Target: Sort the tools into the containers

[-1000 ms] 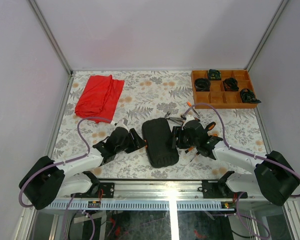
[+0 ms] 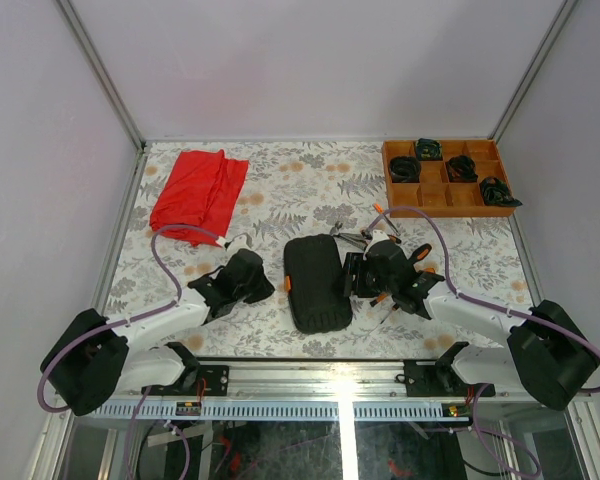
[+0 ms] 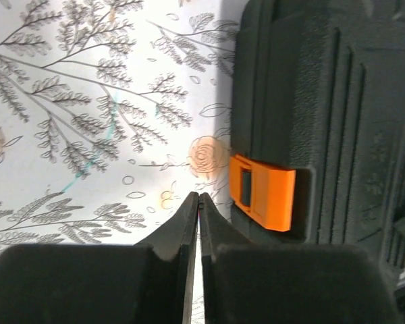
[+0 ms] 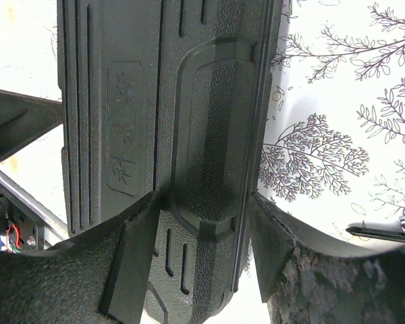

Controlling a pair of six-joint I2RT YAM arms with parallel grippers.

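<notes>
A black tool case (image 2: pixel 317 284) lies closed between my arms, its orange latch (image 3: pixel 277 196) pressed flat on the left side and facing my left gripper. In the left wrist view, that gripper has its fingertips together with nothing between them, just left of the latch and apart from it. Across the case, my right gripper is shut on the case's right edge, one finger on each face. From above, the left gripper (image 2: pixel 270 290) and right gripper (image 2: pixel 352 275) flank the case.
Pliers (image 2: pixel 355 238) and orange-handled tools (image 2: pixel 420 253) lie behind and right of the case, partly under the right arm. A wooden compartment box (image 2: pixel 435 197) with dark coils stands back right. Red cloth (image 2: pixel 200 190) covers the back left. Open table lies behind the case.
My left gripper was open at the latch, and now it is closed and off it, farther left. The case has shifted slightly left. The right gripper keeps its place.
</notes>
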